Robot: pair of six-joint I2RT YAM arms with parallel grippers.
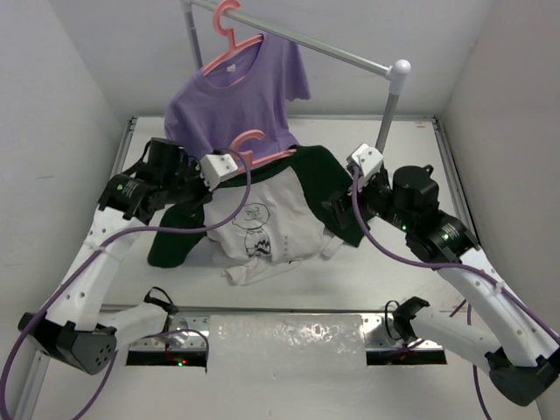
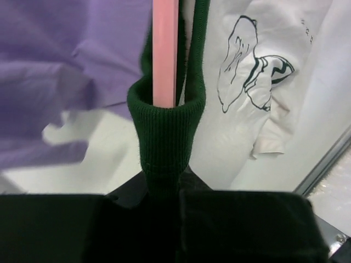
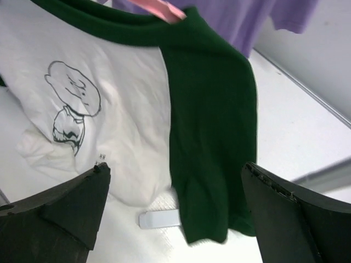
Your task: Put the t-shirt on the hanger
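The white t-shirt (image 1: 284,214) with green sleeves and a cartoon print hangs above the table. A pink hanger (image 1: 247,157) is at its neck, hook up. In the left wrist view, one arm of the hanger (image 2: 164,60) runs into the green collar (image 2: 164,131). Below the hanger's end my left gripper is shut on the green cloth. The other hanger end (image 3: 174,13) meets the collar's edge in the right wrist view; how far it goes in is hidden. My right gripper stands open near the right green sleeve (image 3: 211,120), nothing gripped.
A purple t-shirt (image 1: 232,101) hangs on another pink hanger (image 1: 226,39) from the metal rail (image 1: 306,41), close behind the white shirt. The rack's upright (image 1: 387,122) stands near my right gripper. The table's front is clear.
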